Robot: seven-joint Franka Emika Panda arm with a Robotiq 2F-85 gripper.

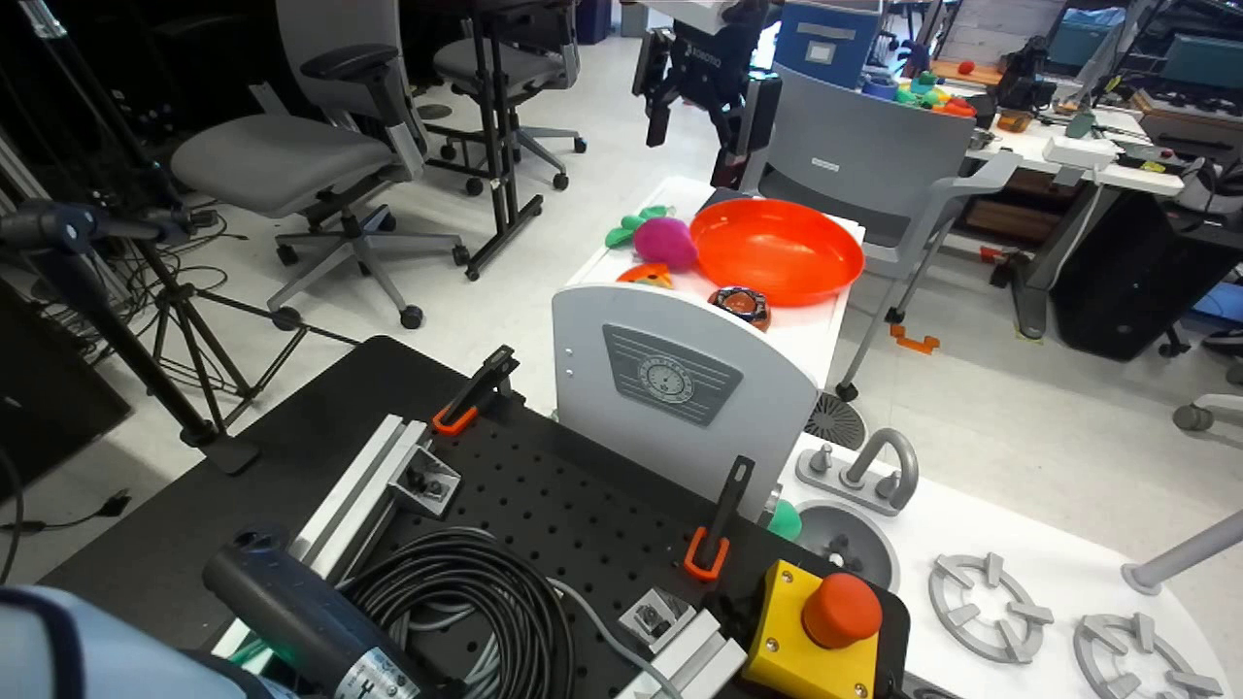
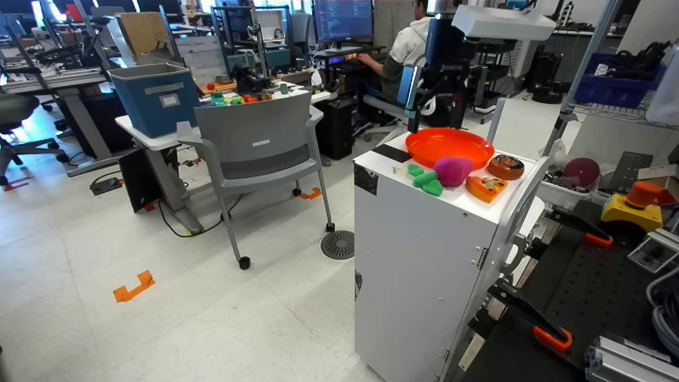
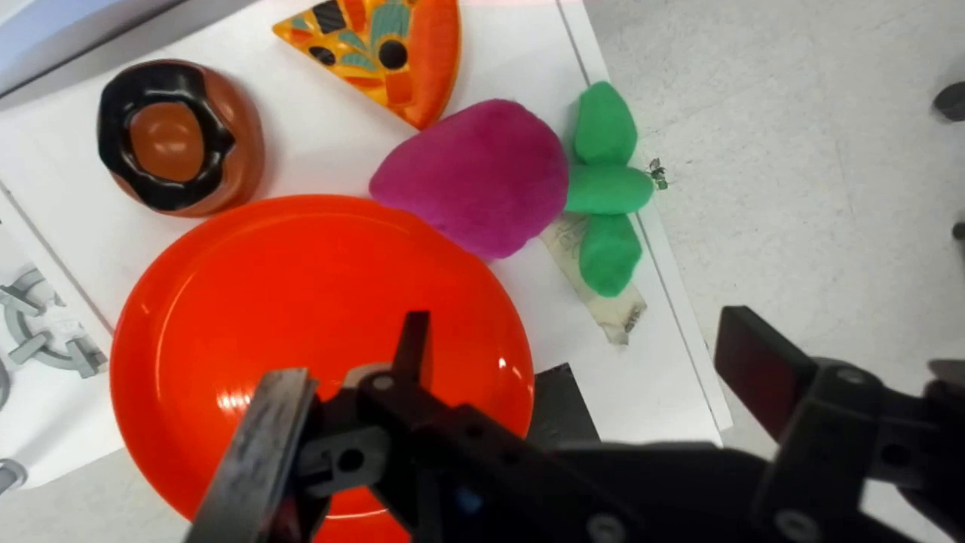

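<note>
My gripper (image 1: 693,149) hangs open above the far end of a white cabinet top (image 3: 651,389), with nothing between its fingers. Below it in the wrist view lies a round red-orange plate (image 3: 298,299), empty where it shows; the left finger covers part of it. A plush magenta vegetable with green leaves (image 3: 484,176) rests against or just beside the plate's rim. Beside the magenta plush sits a toy pizza slice (image 3: 398,54). A brown toy donut with black icing (image 3: 176,136) is close to the plate.
An upright grey panel (image 1: 606,349) borders the cabinet's near side. A grey chair (image 2: 261,140) stands close by on the floor. The adjoining white top holds a toy sink (image 1: 839,542) and burners. A yellow box with a red button (image 1: 816,629) sits on the black table.
</note>
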